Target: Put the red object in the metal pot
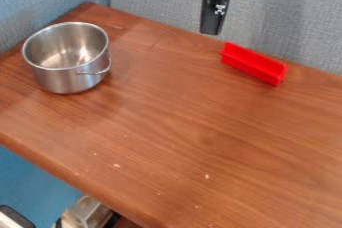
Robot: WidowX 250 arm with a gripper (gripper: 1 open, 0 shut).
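Note:
The red object (pixel 254 64), a long block, lies on the wooden table near its back edge, right of centre. Up and to the left of it hangs my gripper (pixel 215 26), pointing down and clear of the block. Its fingers appear as one dark narrow shape, so the gap between them cannot be made out. At the back left of the table stands the metal pot (pixel 54 78), upright, with its open top facing up; the part of its inside that shows is bare.
Grey padded walls (pixel 301 17) rise right behind the table's back edge. The middle and front of the wooden table (pixel 174 132) are clear. A metal fixture (pixel 86 215) sits below the front left edge.

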